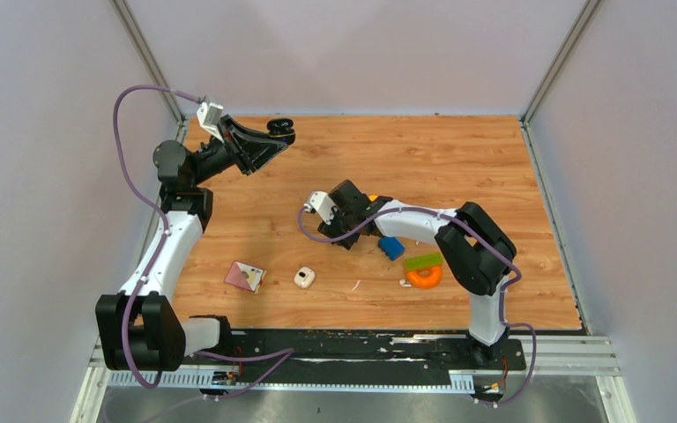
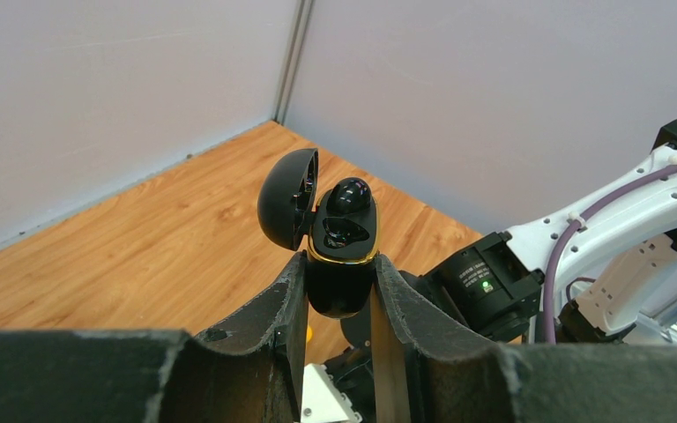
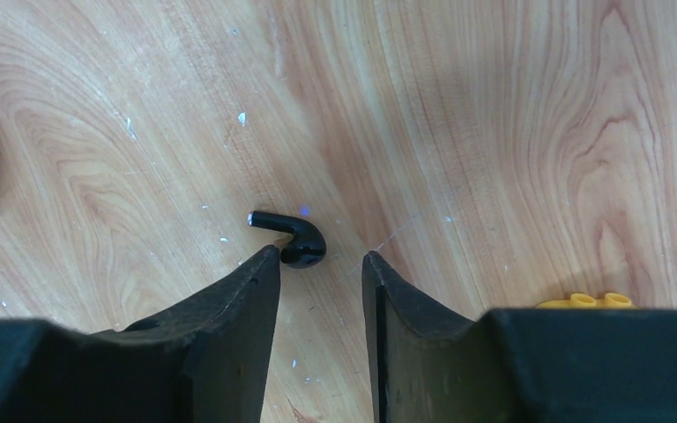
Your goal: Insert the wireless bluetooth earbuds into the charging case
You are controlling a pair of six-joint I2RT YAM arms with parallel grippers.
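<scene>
My left gripper is shut on the black charging case [image 2: 342, 247], held raised at the back left of the top view, lid open, an earbud seated in one slot. My right gripper is low over the table, part open with nothing between its fingers. A loose black earbud [image 3: 302, 247] lies on the wood just beyond its fingertips, stem pointing left.
A yellow block [image 3: 582, 301], a blue block [image 1: 390, 248], a green block [image 1: 422, 262] and an orange ring [image 1: 425, 278] lie near the right arm. A white case [image 1: 304, 278] and a card [image 1: 245, 276] lie at the front left.
</scene>
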